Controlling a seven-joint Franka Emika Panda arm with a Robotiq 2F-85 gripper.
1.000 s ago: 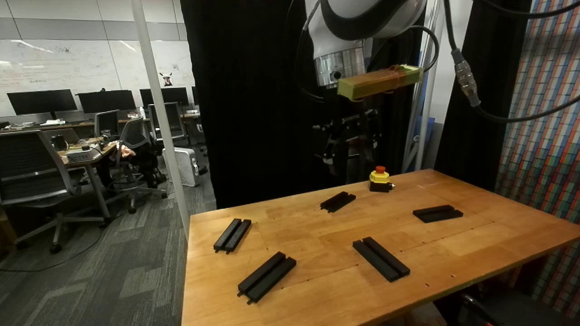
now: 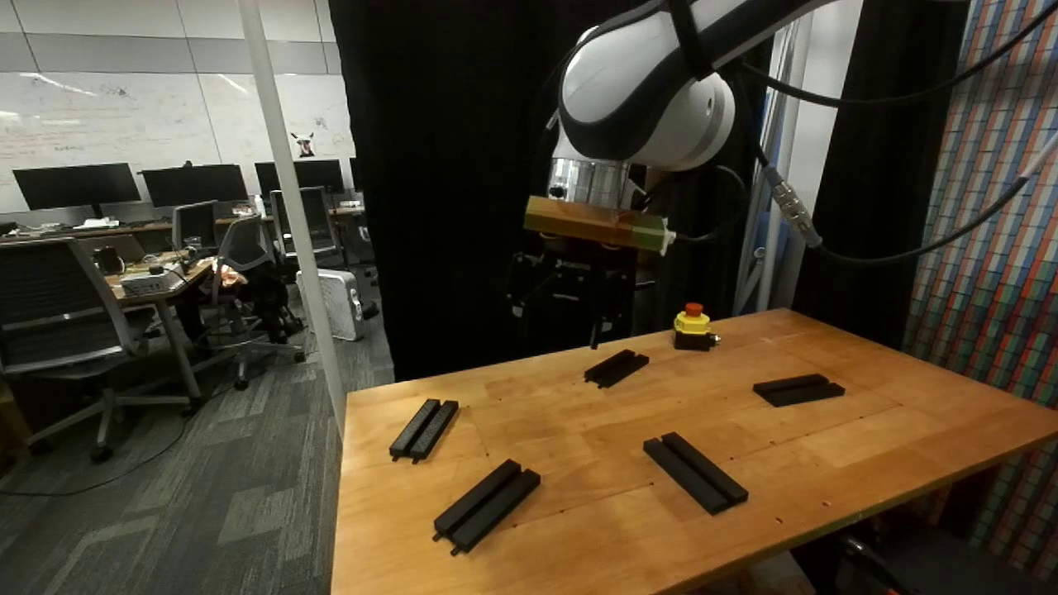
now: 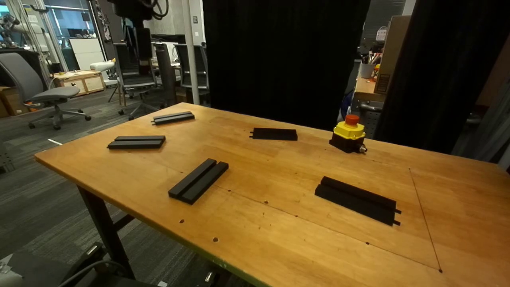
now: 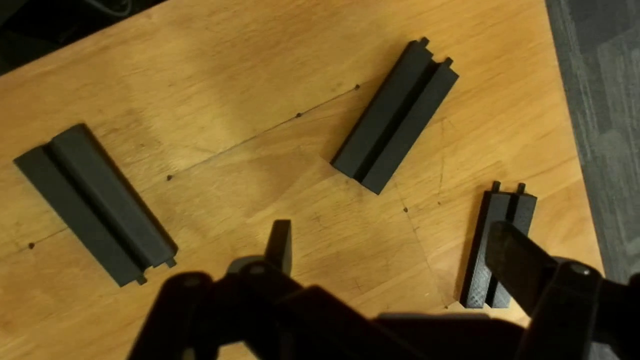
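Several black grooved track pieces lie apart on the wooden table. In exterior view 1 they are a left piece (image 2: 408,428), a front piece (image 2: 476,496), a centre-right piece (image 2: 684,476), a right piece (image 2: 798,392) and a back piece (image 2: 607,368). Above the table's back left hangs my gripper (image 2: 557,322), open and empty. The wrist view shows three of the pieces: a left one (image 4: 78,198), an upper one (image 4: 378,120) and a right one (image 4: 483,252). One of my fingers (image 4: 520,264) hides part of the right one; my gripper is well above the table.
A yellow emergency-stop box (image 2: 693,327) with a red button stands near the back edge of the table (image 2: 585,456). Bare wood separates the pieces. A black curtain (image 2: 446,198) hangs behind, and a cable (image 2: 893,259) loops beside the arm.
In exterior view 1 my arm and gripper have moved left and lower, and the wrist has turned. The track pieces and the yellow box have stayed in place.
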